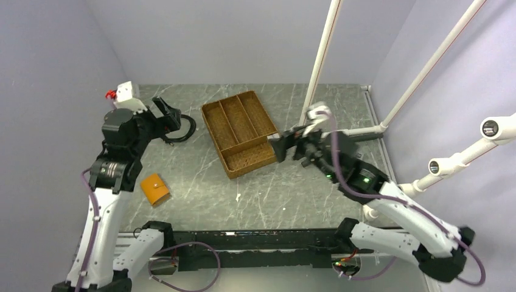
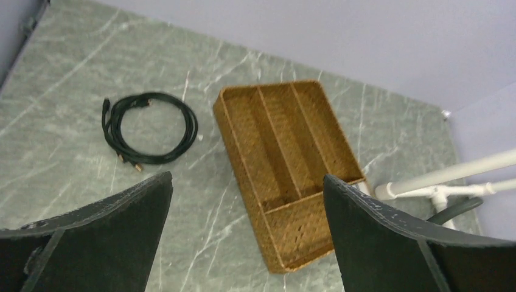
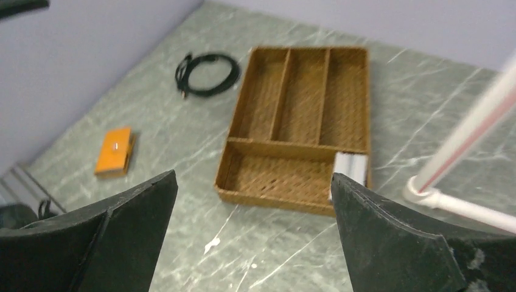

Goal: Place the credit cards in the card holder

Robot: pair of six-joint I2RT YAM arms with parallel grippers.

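Observation:
The orange card holder (image 1: 155, 189), a small pouch with a snap, lies on the table at the left in the top view; the right wrist view shows it too (image 3: 114, 152). Flat white pieces, perhaps the cards (image 3: 350, 167), rest in the right end of the tray's front compartment. A sliver of the white pieces (image 2: 362, 187) shows in the left wrist view. My left gripper (image 1: 167, 113) hangs open and empty over the far left, beyond the card holder. Raised near the tray's right side, my right gripper is open, nothing between its fingers.
A brown woven tray (image 1: 220, 146) with several compartments stands mid-table; its back ones look empty. Left of it lies a coiled black cable (image 2: 193, 125). White poles (image 1: 319, 61) rise at the right. The front middle of the table is mostly bare.

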